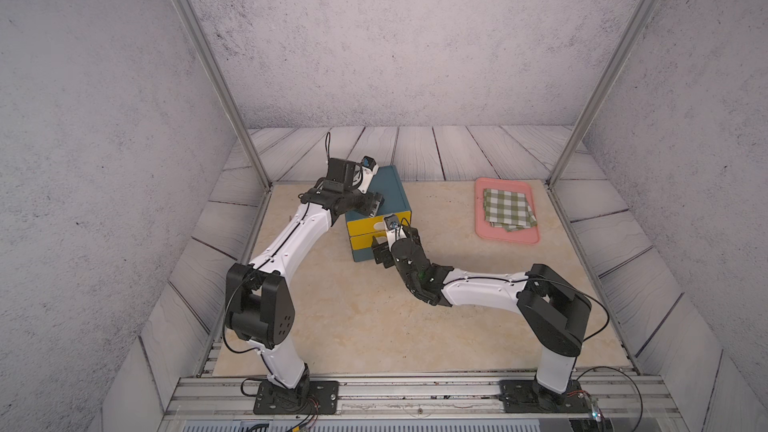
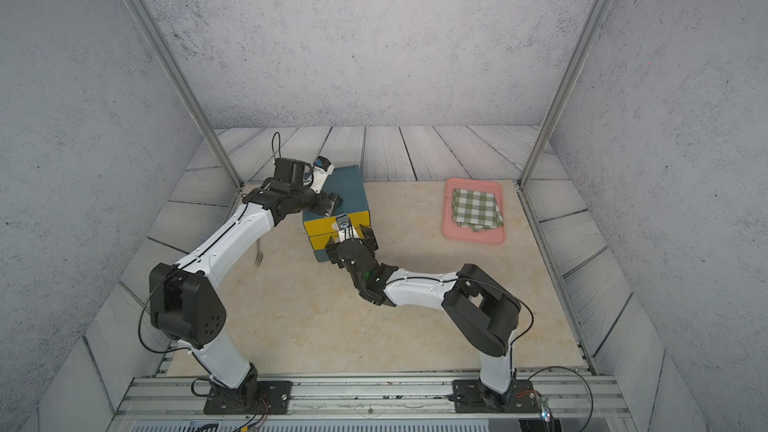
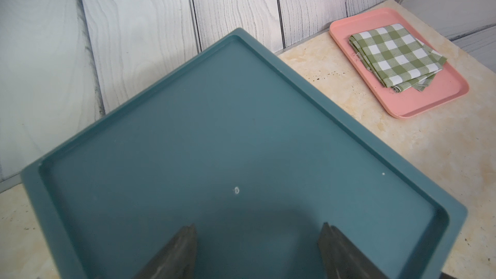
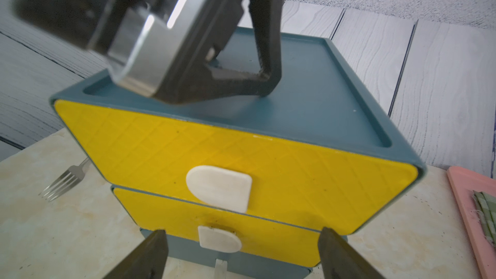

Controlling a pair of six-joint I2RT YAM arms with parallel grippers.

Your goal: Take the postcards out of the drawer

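Observation:
A teal cabinet point(image 3: 248, 139) with two yellow drawers stands on the table. In the right wrist view both the upper drawer point(image 4: 320, 186) and the lower drawer point(image 4: 289, 235) look closed, each with a white handle. No postcards show in any view. My left gripper is over the cabinet top, part open, with only the teal surface between its fingers. In front of the drawers is my right gripper, open; the lower handle point(image 4: 219, 239) appears between its fingers from this angle, apart from them.
A pink tray point(image 1: 508, 233) with a folded green checked cloth point(image 1: 509, 208) lies to the right. A fork point(image 4: 65, 181) rests left of the cabinet. The front and middle right of the table are free.

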